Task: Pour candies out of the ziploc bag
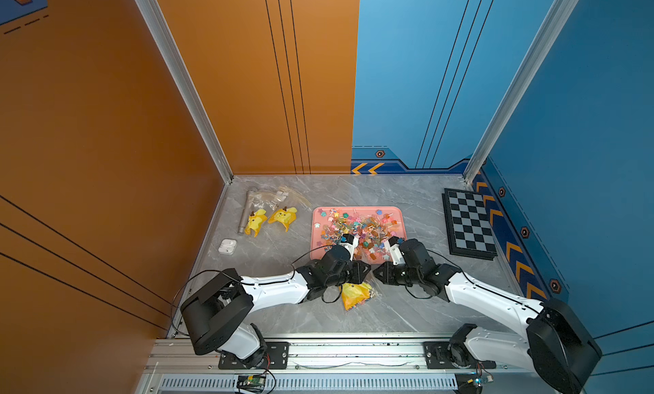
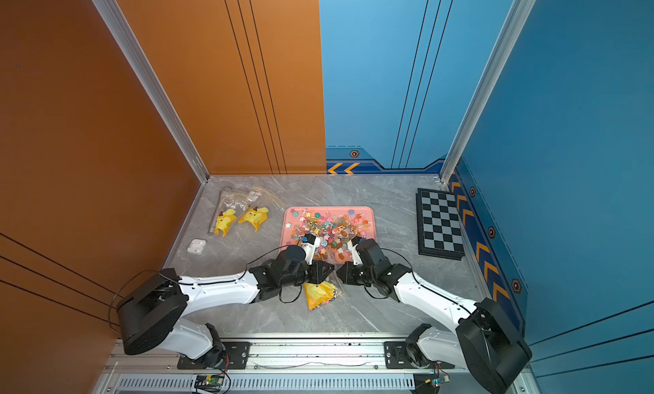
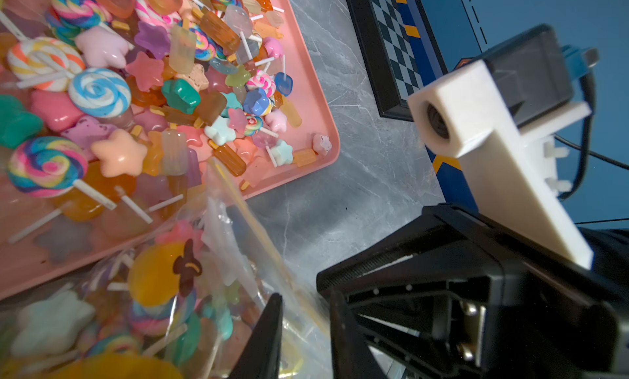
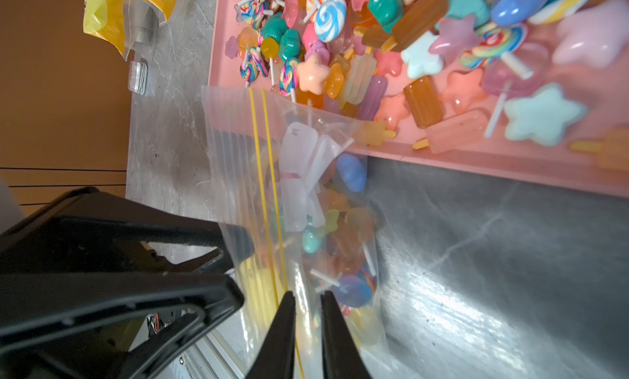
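A clear ziploc bag (image 4: 327, 244) filled with colourful candies and a yellow printed part (image 1: 355, 295) is in front of the pink tray (image 1: 315, 238). Its top edge, with yellow zip lines, stands up between my two grippers. In the left wrist view, my left gripper is partly open, and the bag's zip edge runs down to its fingers. The right gripper has a narrower gap, with clear film showing in it. Whether either finger pair touches the film cannot be told. Many candies (image 3: 118, 152) lie in the tray.
Two yellow bags (image 1: 282, 218) with clear plastic lie at the back left, near a white case (image 1: 227, 246). A checkered board (image 1: 470, 220) is at the right. Grey tabletop (image 1: 425, 216) is clear between tray and board.
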